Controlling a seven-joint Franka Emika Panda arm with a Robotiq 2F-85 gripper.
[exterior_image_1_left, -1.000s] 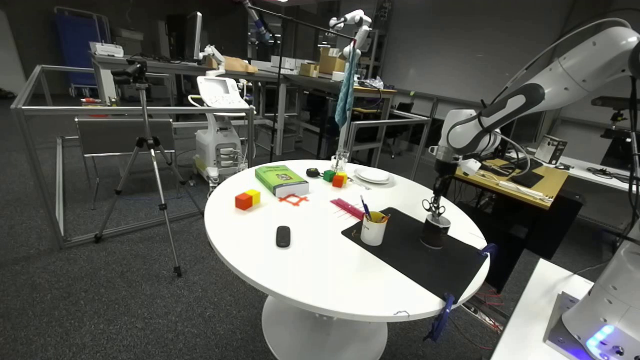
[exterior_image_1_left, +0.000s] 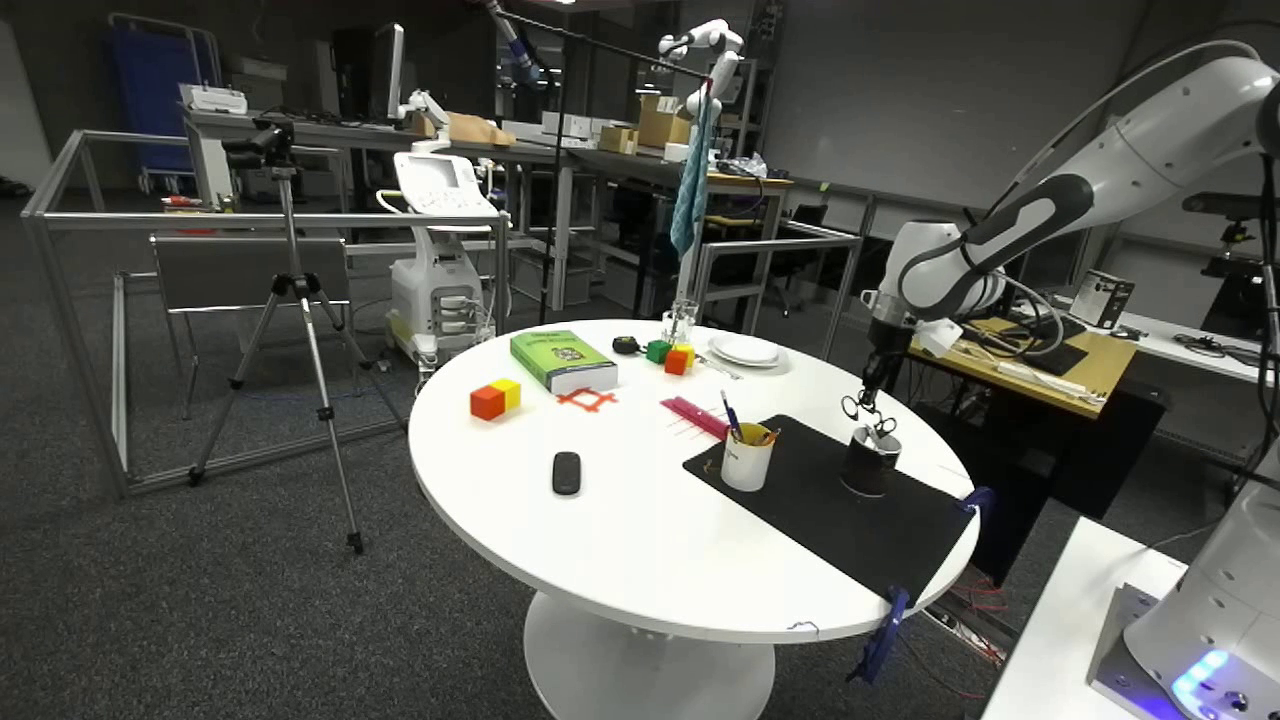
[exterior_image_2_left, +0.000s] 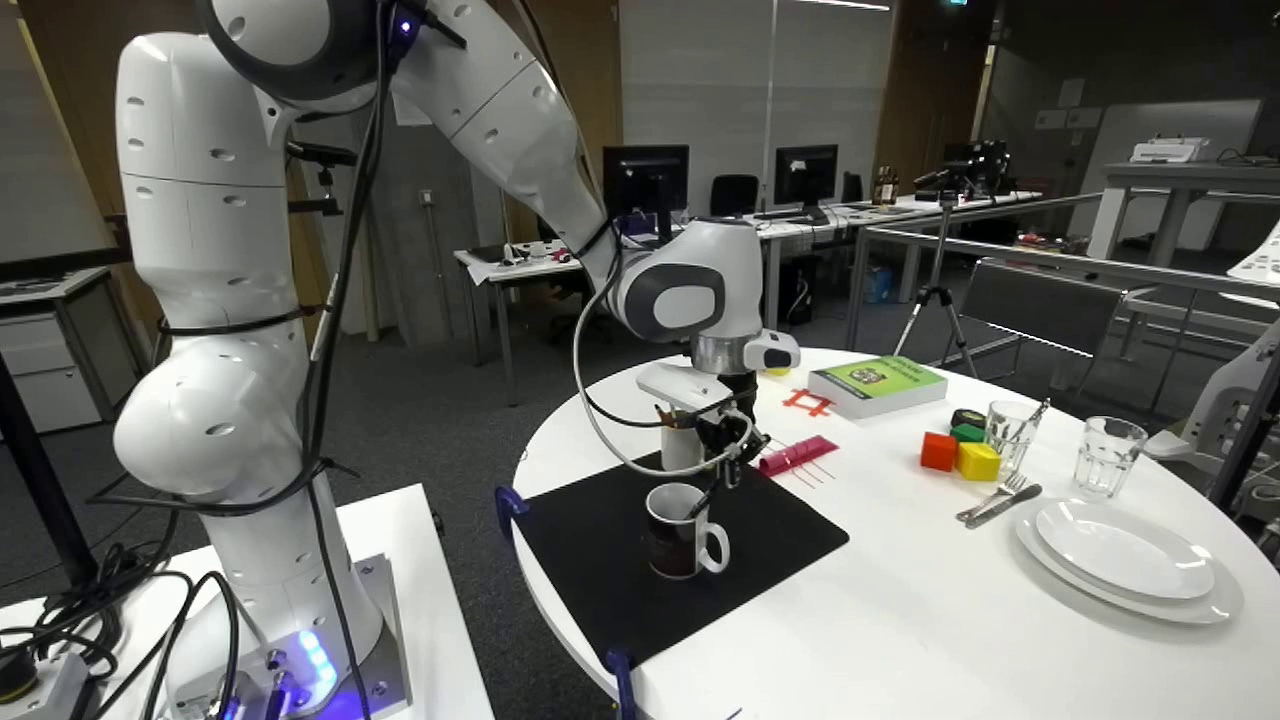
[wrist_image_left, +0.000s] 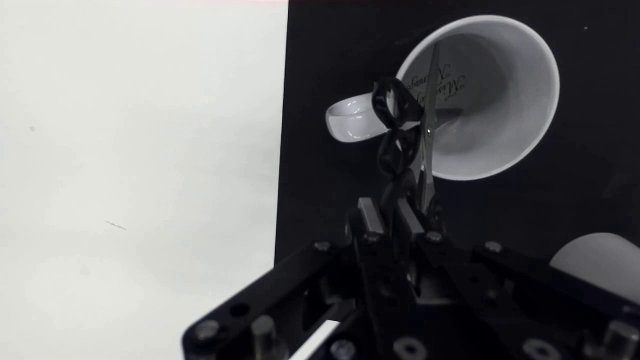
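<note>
Black-handled scissors (wrist_image_left: 430, 114) reach into the white-lined mug (wrist_image_left: 510, 138), their metal blade inside its rim in the wrist view. My gripper is shut on a black handle part of the scissors, just outside the mug. More dark handle loops (wrist_image_left: 396, 153) overlap the mug's handle; how they join the blades is hard to tell. The mug (exterior_image_1_left: 866, 470) stands upright on the black mat (exterior_image_1_left: 792, 504) in exterior view 1, below the gripper (exterior_image_1_left: 873, 382). Exterior view 2 shows the mug (exterior_image_2_left: 672, 534) too, though the scissors are mostly hidden there.
A white cup with pens (exterior_image_1_left: 746, 466) stands on the mat near the mug. Pink material (exterior_image_1_left: 696, 416), a green book (exterior_image_1_left: 564, 360), colored blocks (exterior_image_1_left: 488, 402) and plates (exterior_image_1_left: 744, 349) lie farther off. Blue clamps (exterior_image_1_left: 885, 636) grip the table edge. A black case lies on the front-left tabletop.
My gripper and the scissors have shifted slightly left and down in exterior view 1. The scissors' loops look more tilted and spread. The mug has stayed in place.
</note>
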